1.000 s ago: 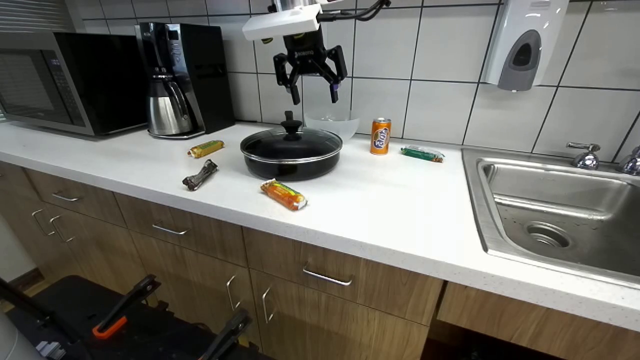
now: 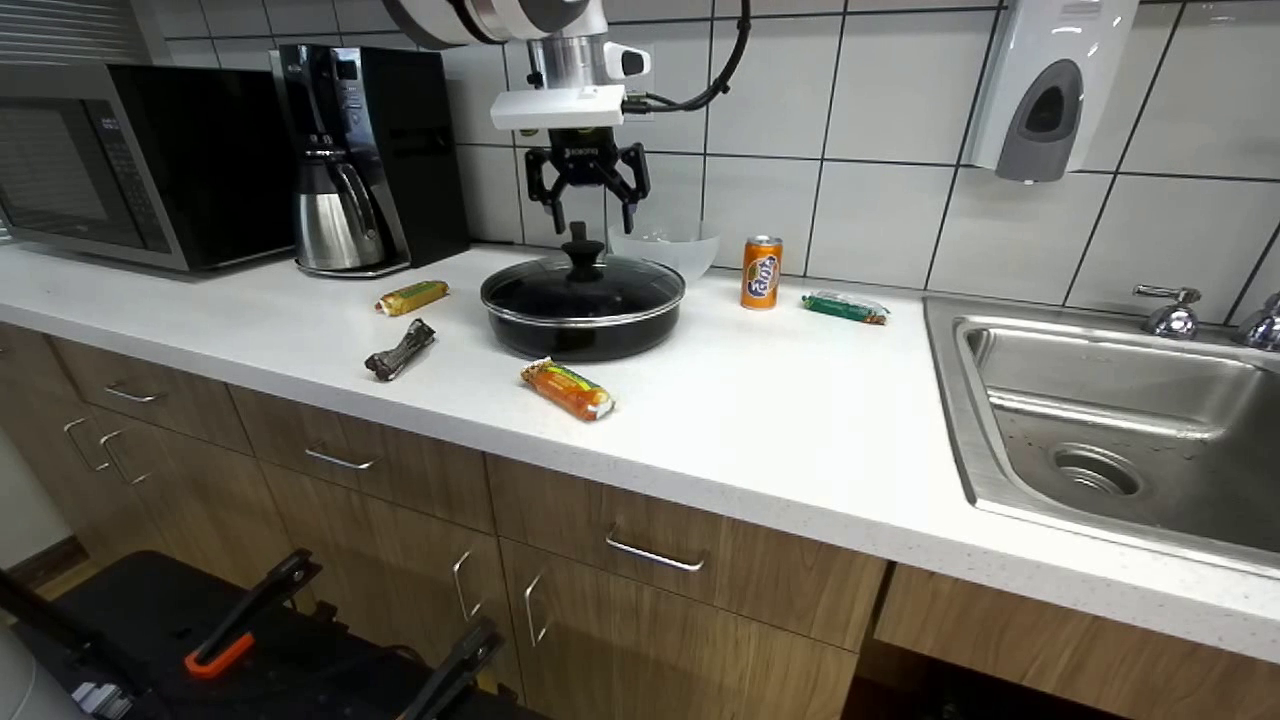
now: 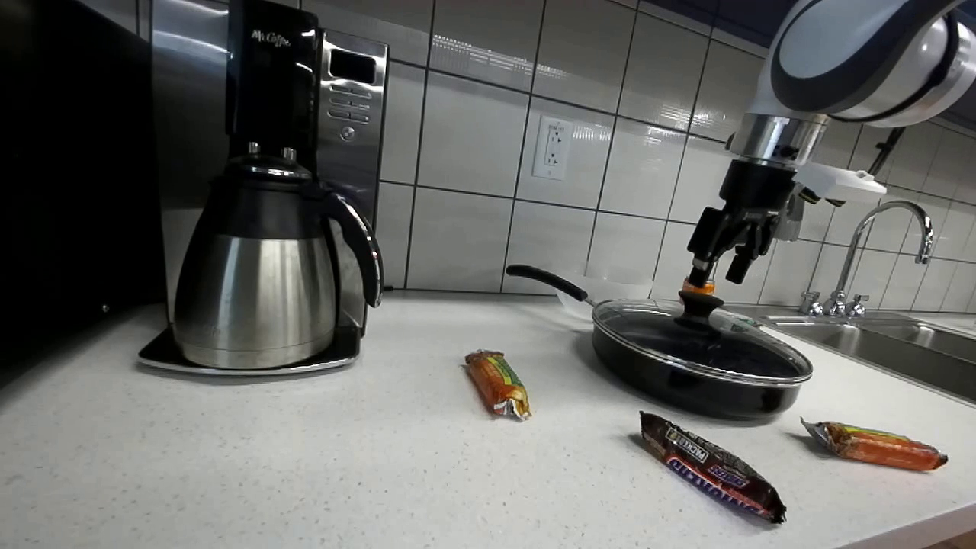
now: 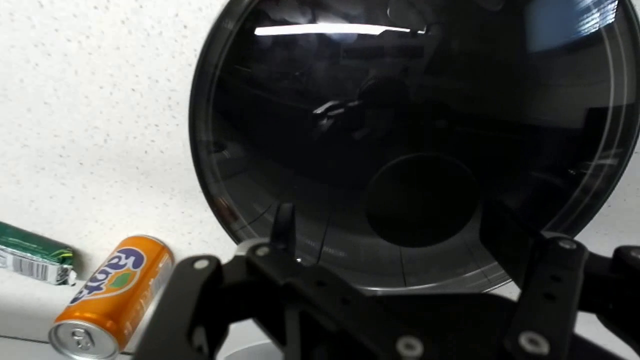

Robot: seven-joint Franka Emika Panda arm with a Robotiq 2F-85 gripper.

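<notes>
A black pan [image 2: 584, 342] stands on the counter, covered by a glass lid [image 3: 659, 331] with a round black knob [image 2: 583, 252]. My gripper [image 2: 595, 226] hangs just above the knob, its two fingers spread apart and nothing held between them. From exterior view 2, the fingertips appear close over the lid knob [image 3: 701, 303]. Looking down in the wrist view, the dark round knob [image 4: 421, 200] lies between the open fingers of the gripper. Whether any finger touches the knob cannot be told.
An orange Fanta can [image 2: 762, 272] and a green wrapped bar [image 2: 846, 307] stand right of the pan. A translucent bowl [image 2: 684, 254] sits behind it. Wrapped bars lie in front and left: orange [image 2: 567, 389], dark [image 2: 401, 350], yellow [image 2: 411, 298]. The sink [image 2: 1116, 408] is far right.
My gripper has come down and slightly left, now nearer the lid's knob and hanging straighter. It was open before and still is. The pan, lid and other items have stayed put.
</notes>
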